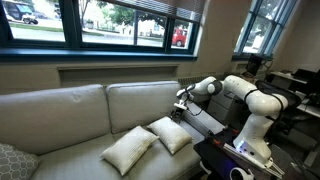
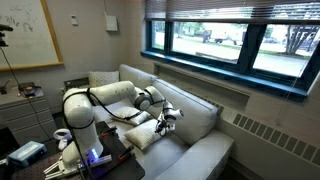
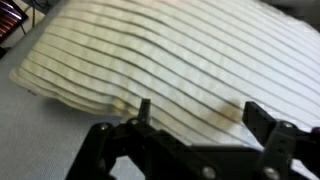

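Observation:
A cream striped pillow [image 3: 180, 60] fills most of the wrist view, with its left corner and lower edge over the grey sofa seat. My gripper stands open in front of it, and nothing is clasped between the two black fingers. In exterior view 1 this pillow [image 1: 170, 134] lies on the sofa's right part, and my gripper [image 1: 179, 113] is close to its upper edge. Whether the fingertips touch the fabric cannot be told. Left of it rests a second cream pillow [image 1: 130, 148].
The long light sofa [image 1: 65, 115] runs beneath the windows, its backrest behind the pillows. A grey patterned cushion [image 1: 17, 162] sits at its far left. Between that cushion and the cream pillows the seat is free. A dark table [image 1: 225, 160] stands by the arm's base.

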